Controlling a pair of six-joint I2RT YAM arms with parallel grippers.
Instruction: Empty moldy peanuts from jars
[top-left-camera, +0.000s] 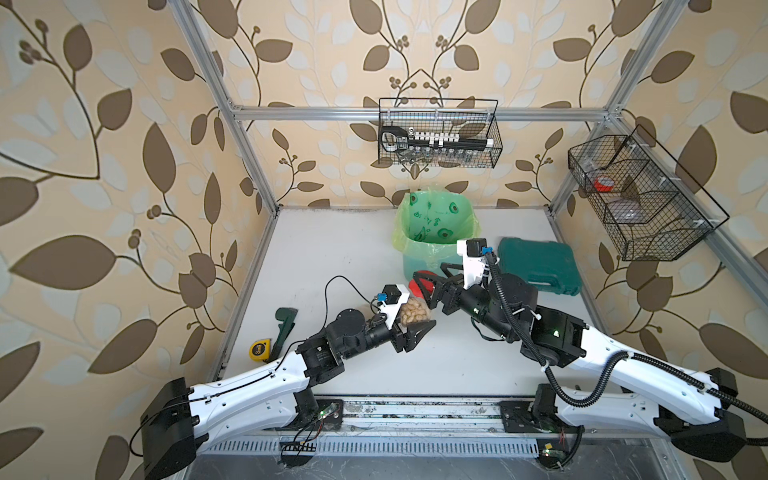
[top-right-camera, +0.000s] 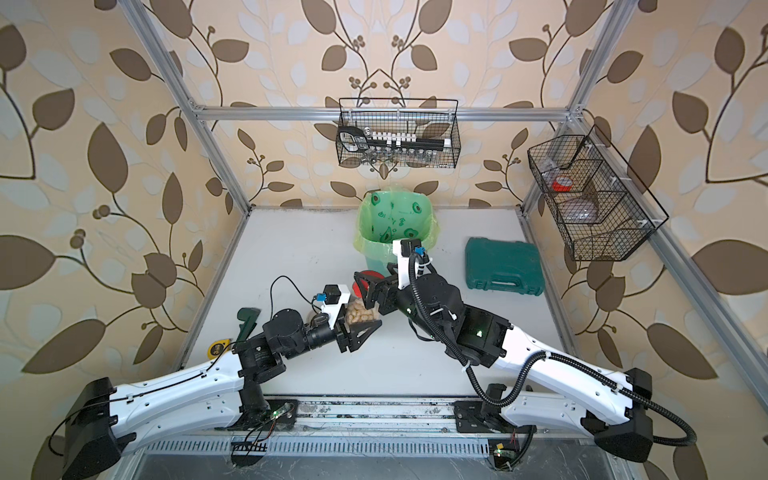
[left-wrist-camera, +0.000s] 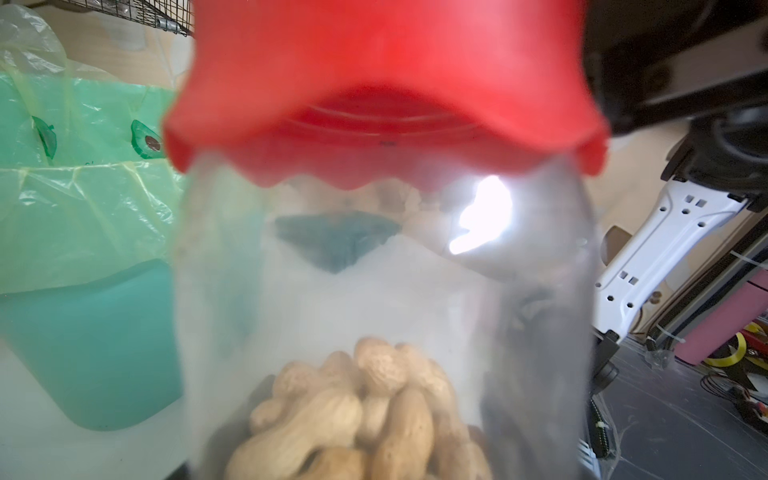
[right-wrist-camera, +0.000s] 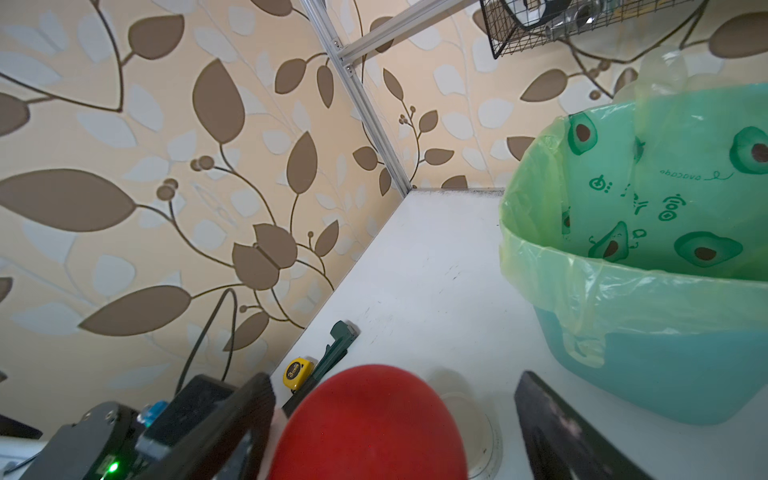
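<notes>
A clear jar of peanuts with a red lid fills the left wrist view. My left gripper is round this jar, shut on it and holding it up off the table. My right gripper stands open around and just behind the red lid, its fingertips blurred at either side. A bin with a green avocado-print liner stands behind the jar, open at the top.
A green case lies at back right. A yellow tape measure and a green tool lie at left. A round clear item is on the table. Wire baskets hang above.
</notes>
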